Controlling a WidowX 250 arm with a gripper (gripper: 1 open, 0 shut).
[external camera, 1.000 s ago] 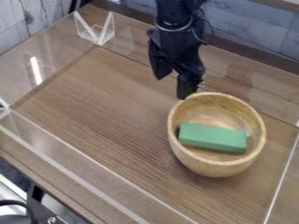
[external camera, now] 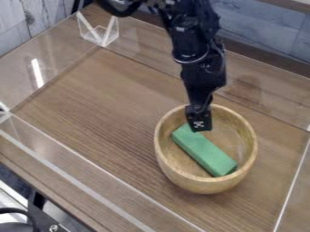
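Observation:
My gripper (external camera: 198,116) reaches down from the top centre over the back rim of a wooden bowl (external camera: 235,174), its fingers open. A green rectangular block (external camera: 204,150) lies inside the bowl, slanting from upper left to lower right, just below the fingertips. Whether the fingers touch the bowl or block I cannot tell.
A wide wooden table (external camera: 85,109) has clear room left of the bowl. A clear plastic stand (external camera: 100,27) stands at the back left. A black cable or hose (external camera: 24,217) shows at the bottom left corner.
My gripper has come lower and forward to the bowl. The bowl looks shifted slightly left, and the green block has turned from near horizontal to a steep slant.

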